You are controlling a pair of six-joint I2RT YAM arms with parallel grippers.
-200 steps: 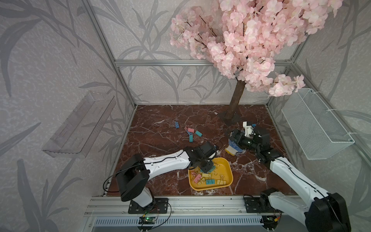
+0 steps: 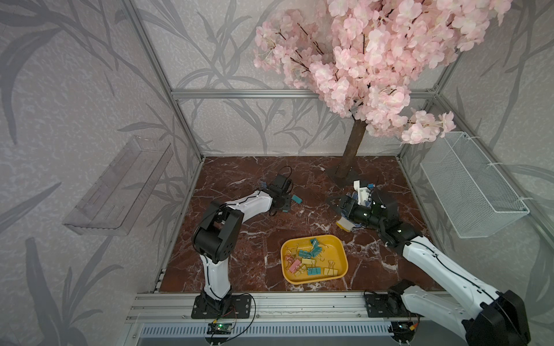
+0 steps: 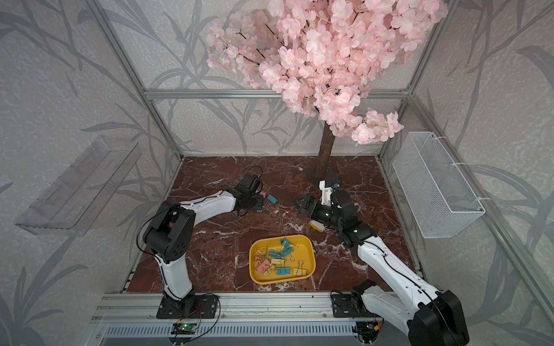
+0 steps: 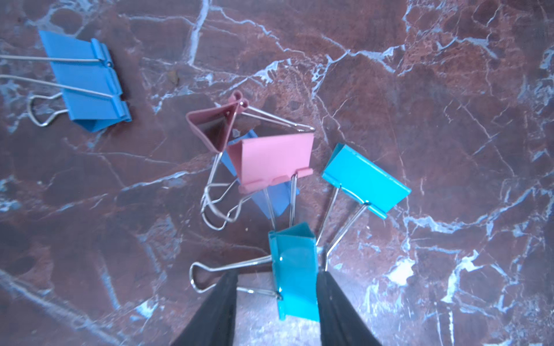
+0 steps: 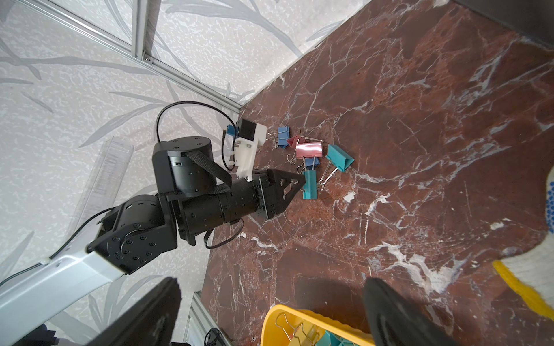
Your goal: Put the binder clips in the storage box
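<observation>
Under my left gripper a teal clip (image 4: 295, 274) lies partly between the fingers as seen from the wrist; the fingers stand open. Beside it rest another teal clip (image 4: 366, 180), two pink clips, the nearer one (image 4: 275, 158) overlapping a blue clip (image 4: 280, 197). Farther off in the left wrist view lies a separate blue clip (image 4: 86, 80). The yellow storage box (image 2: 342, 253) at the table front holds several teal, yellow and pink clips. My right gripper (image 2: 337, 203) hangs open and empty over the table's right half, right of the loose clips.
A white and blue cloth-like item with a yellow edge (image 5: 528, 288) lies beneath the right arm. The artificial tree trunk (image 2: 351, 151) rises behind it. Wire basket (image 2: 476, 187) and clear bin (image 2: 118, 187) hang on the walls. Marble between clips and box is clear.
My left arm has swung from over the yellow box back to the loose clips at the rear left. The right gripper has shifted slightly left.
</observation>
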